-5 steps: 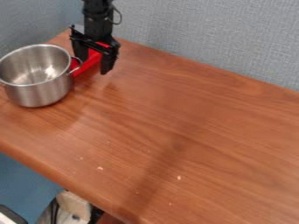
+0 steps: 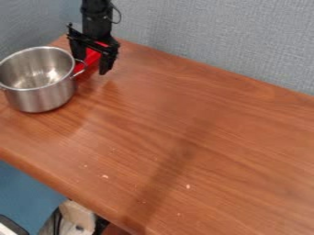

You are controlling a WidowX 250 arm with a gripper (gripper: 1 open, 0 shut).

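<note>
A steel pot [image 2: 37, 87] with wire handles sits at the left of the wooden table. Just behind its right side, my black gripper [image 2: 91, 57] hangs low over a red object [image 2: 81, 73], which is partly hidden by the gripper and the pot. The two fingers stand somewhat apart; whether anything is between them cannot be told.
The wooden table [image 2: 208, 138] is clear across the middle and right. A grey padded wall [image 2: 221, 37] runs along the back. Below the left front edge is a blue floor [image 2: 31, 188] with some hardware.
My gripper has shifted slightly left and covers the red object a little differently. The pot looks still.
</note>
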